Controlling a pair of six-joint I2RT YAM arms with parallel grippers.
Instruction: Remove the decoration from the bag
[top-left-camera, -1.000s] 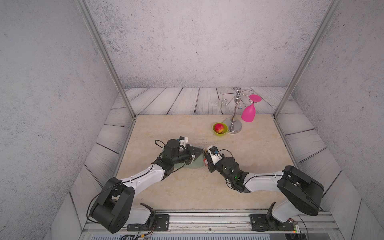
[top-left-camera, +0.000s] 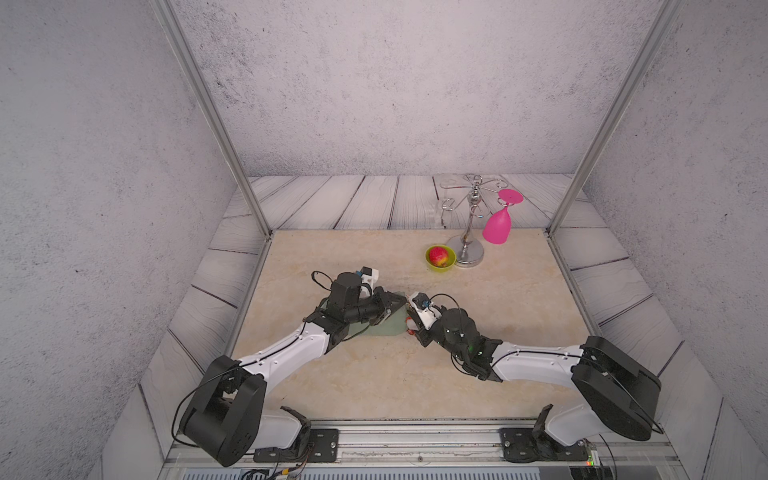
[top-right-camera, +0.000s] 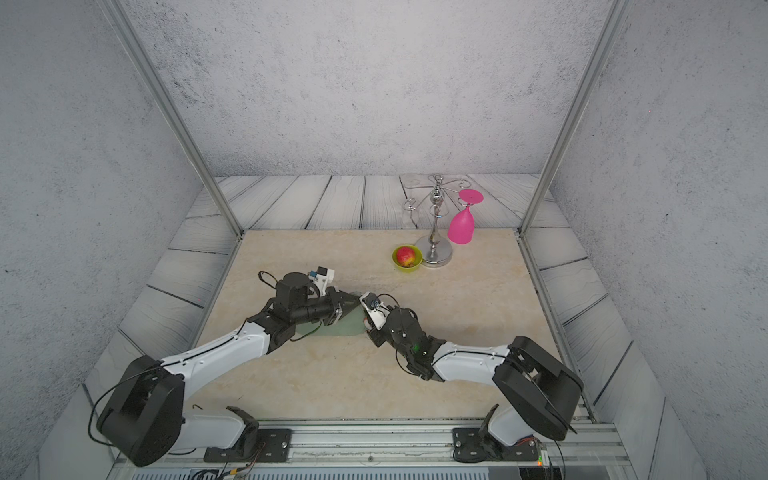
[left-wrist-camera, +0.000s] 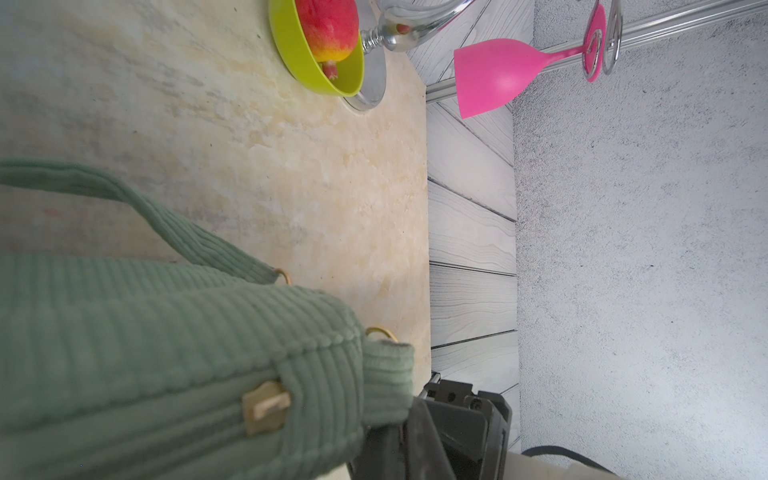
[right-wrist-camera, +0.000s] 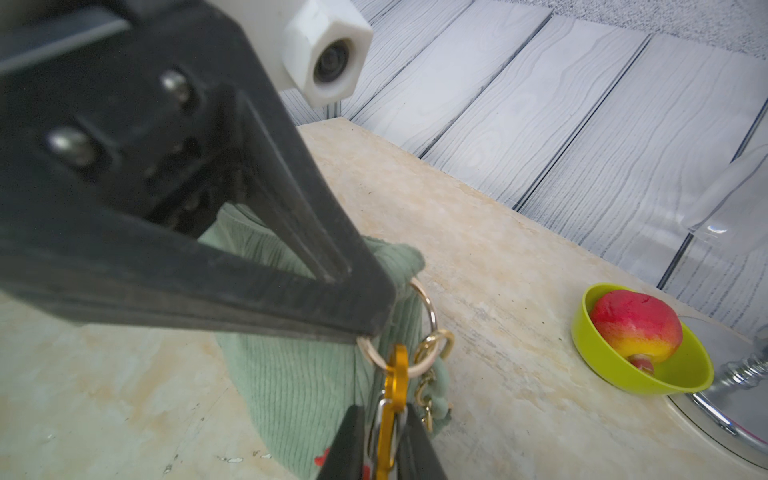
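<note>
The sage green corduroy bag (top-left-camera: 388, 324) (left-wrist-camera: 176, 344) lies on the table, partly hidden beneath both arms. My left gripper (top-left-camera: 398, 301) is shut at the bag's end by its rings; whether it grips a ring or fabric is unclear. My right gripper (top-left-camera: 412, 316) is shut on a gold clasp (right-wrist-camera: 397, 376) of the decoration, which hangs among metal rings (right-wrist-camera: 426, 304) at the bag's end. Some red of the decoration shows below the clasp, mostly hidden.
A green bowl (top-right-camera: 396, 262) with a red fruit (top-right-camera: 405, 256) stands behind the grippers beside a metal stand (top-right-camera: 436, 254), from which a pink goblet (top-right-camera: 461, 228) hangs. The table's right and back-left areas are clear.
Over the last second my right arm has shifted slightly, its elbow moving right and down in view. My left wrist has risen slightly. The bag has barely moved.
</note>
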